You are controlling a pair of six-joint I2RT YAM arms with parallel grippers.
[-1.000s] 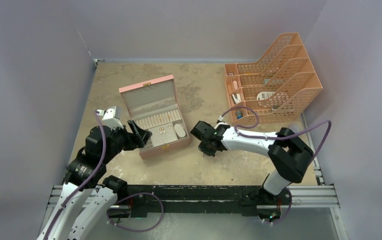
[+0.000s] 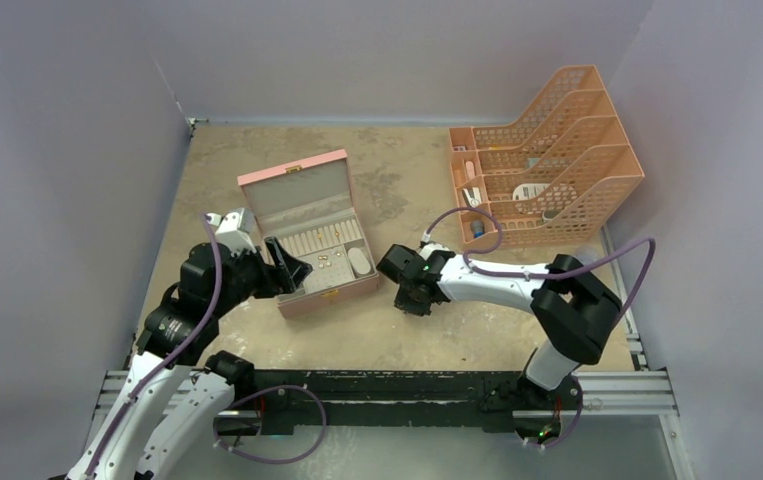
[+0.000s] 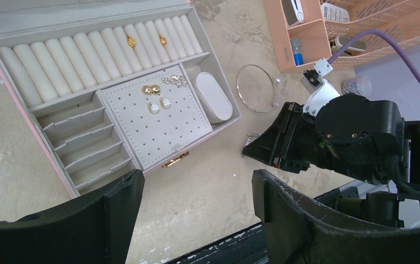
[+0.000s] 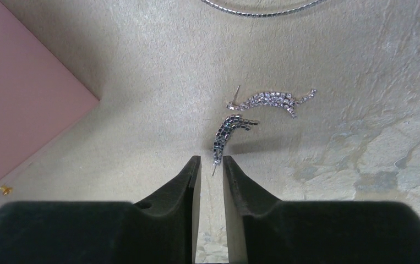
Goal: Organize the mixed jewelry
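An open pink jewelry box [image 2: 307, 306] holds gold rings [image 3: 131, 42] in its roll slots and earrings [image 3: 151, 89] and a silver chain [image 3: 175, 81] on its pad. My left gripper stands open above the box's near side. My right gripper is low at the table right of the box, fingers partly open, fingertips at the lower end of a dark rhinestone earring [image 4: 225, 133]; whether it touches is unclear. A lighter rhinestone earring [image 4: 273, 99] lies just beyond. A thin bangle [image 3: 239, 88] lies by the box.
A peach mesh organizer [image 2: 577, 210] with small items stands at the back right, a clear cup [image 3: 356, 85] near it. The table's back middle is clear.
My left arm has shifted slightly forward and right since a second ago. My right gripper has moved slightly left and down in the top view.
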